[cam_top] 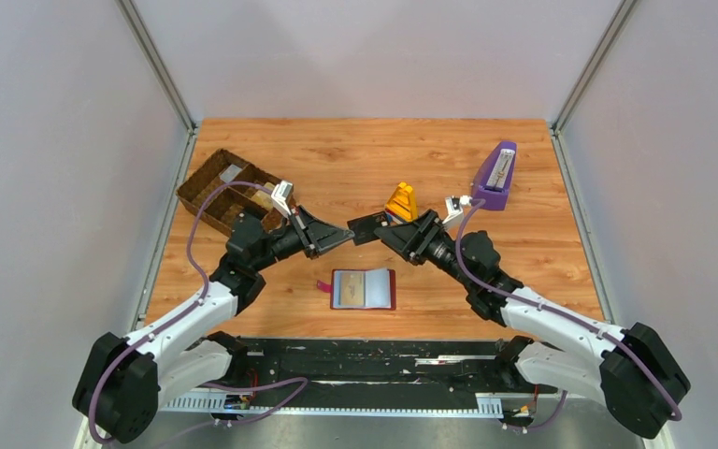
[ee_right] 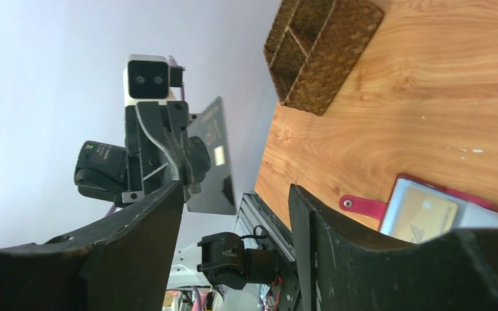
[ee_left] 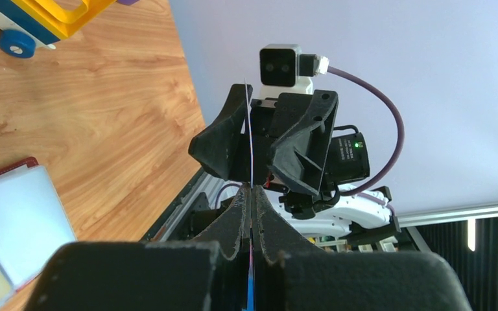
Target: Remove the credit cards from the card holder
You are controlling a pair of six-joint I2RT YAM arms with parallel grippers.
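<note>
A dark credit card [cam_top: 365,227] is held roughly flat in the air, face up, by my left gripper [cam_top: 346,234], which is shut on it; in the left wrist view the card [ee_left: 249,129] shows edge-on rising from the fingertips [ee_left: 241,207]. My right gripper [cam_top: 385,229] faces it from the right, part open, its fingers round or very near the card's far end; in the right wrist view the card [ee_right: 214,168] stands beyond those fingers. The card holder [cam_top: 365,288] lies open on the table below, a light card in its left side and a red strap sticking out.
A woven basket [cam_top: 215,187] with compartments is at the back left. A yellow toy truck [cam_top: 402,198] stands behind the right gripper, and a purple container [cam_top: 491,192] is at the back right. The table's middle back is clear.
</note>
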